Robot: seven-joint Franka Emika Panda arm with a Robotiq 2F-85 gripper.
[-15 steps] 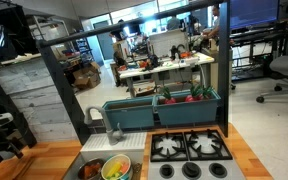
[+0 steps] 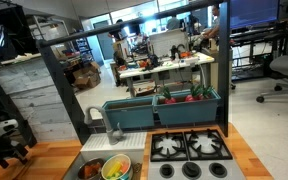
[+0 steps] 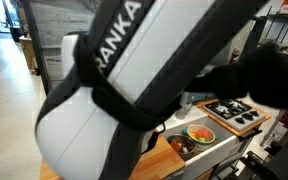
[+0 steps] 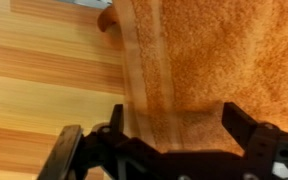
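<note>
An orange towel [image 4: 209, 60] fills the middle and right of the wrist view, with its hemmed edge running from top to bottom. My gripper is over it with its fingers wide apart. One finger [image 4: 115, 118] is by the hemmed edge and the other [image 4: 238, 122] is over the fabric; nothing is gripped between them. Seen from exterior view 1, the gripper [image 2: 16, 152] is low at the far left of the wooden counter. In exterior view 2 the white arm [image 3: 94, 130] blocks the gripper from sight.
Right of the gripper is a sink with a faucet [image 2: 97, 118], a dark pan [image 2: 91, 168] and a colourful bowl [image 2: 117, 166]. A stove [image 2: 189, 146] lies beyond, with a blue-green bin [image 2: 129, 113] behind. Bare wood [image 4: 44, 100] shows left of the towel.
At the left edge of exterior view 1, the arm and gripper have moved slightly. The sink, bowl and stove have stayed put.
</note>
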